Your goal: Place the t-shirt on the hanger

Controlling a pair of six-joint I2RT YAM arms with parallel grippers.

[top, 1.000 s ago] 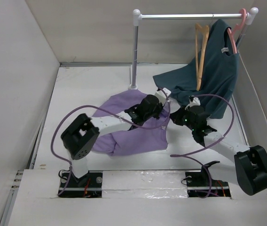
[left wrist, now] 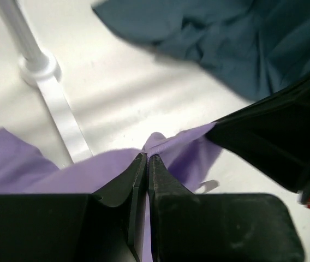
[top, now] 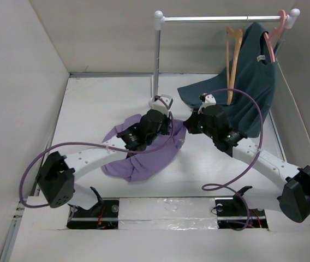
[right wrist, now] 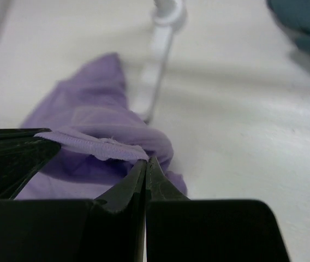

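The purple t-shirt lies bunched on the white table beneath both arms, a narrow fold of it stretched between the grippers. My left gripper is shut on a pinch of the fabric at the middle of the work area. Just to its right, my right gripper is shut on the same fold, as the wrist views show. One wooden hanger hangs from the rail, beside a pink hanger holding a dark teal garment.
The teal garment spills onto the table at the back right. The rack's left post stands behind the grippers, its foot near the shirt. Table space at the left and front right is clear. Walls close in both sides.
Both arms have shifted left, with the shirt's raised fold moving along. The bunched shirt has changed shape and drawn away from the right.
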